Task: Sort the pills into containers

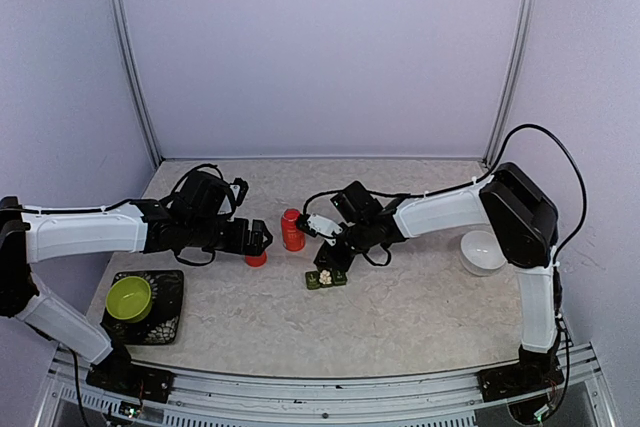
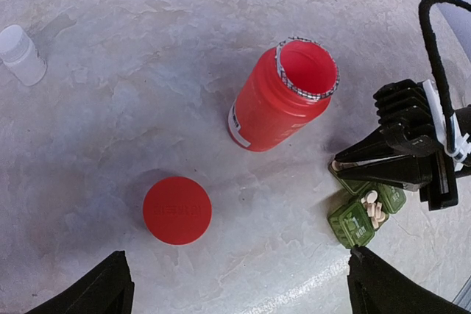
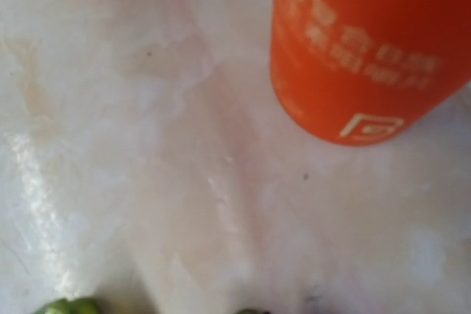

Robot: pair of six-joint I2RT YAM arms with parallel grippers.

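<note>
A small green pill box made of several compartments (image 1: 313, 281) lies on the table; pale pills (image 2: 374, 209) are heaped in its middle one. My right gripper is over the box's far compartment, fingertips slightly apart and a pale bit (image 2: 336, 165) by the tips; whether they touch it I cannot tell. Left of the box stands an uncapped red bottle, also large in the right wrist view. My left gripper is wide open and empty, above the table near the round red cap (image 2: 177, 210).
A small white bottle (image 2: 23, 56) stands at the left wrist view's upper left. A green bowl (image 1: 129, 299) sits on a black tray (image 1: 170, 322) at the front left, a white bowl (image 1: 483, 253) at the right. The front middle is free.
</note>
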